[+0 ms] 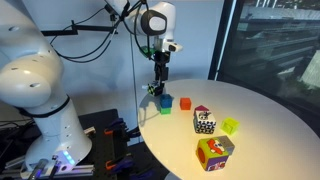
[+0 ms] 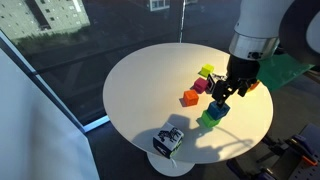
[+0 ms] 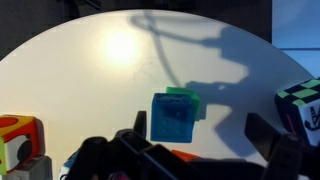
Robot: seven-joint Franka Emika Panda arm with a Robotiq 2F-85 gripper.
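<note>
A blue block (image 1: 166, 101) rests on top of a green block (image 1: 165, 111) near the table's left side. Just above this stack is my gripper (image 1: 161, 82), its fingers pointing down. In the wrist view the fingers stand wide apart, and the blue block (image 3: 172, 118) appears between them, closer to the left finger (image 3: 140, 123). Part of the green block (image 3: 194, 94) shows beyond it. From the other side, the gripper (image 2: 229, 95) hangs over the blue block (image 2: 218, 110); contact cannot be told there.
An orange-red block (image 2: 190, 98) is close by the stack. A black-and-white patterned cube (image 2: 168, 138) stands on the other side. Farther off are a dotted block (image 1: 204, 122), a yellow-green block (image 1: 230, 126) and a larger colourful cube (image 1: 214, 152). The table's far right is bare.
</note>
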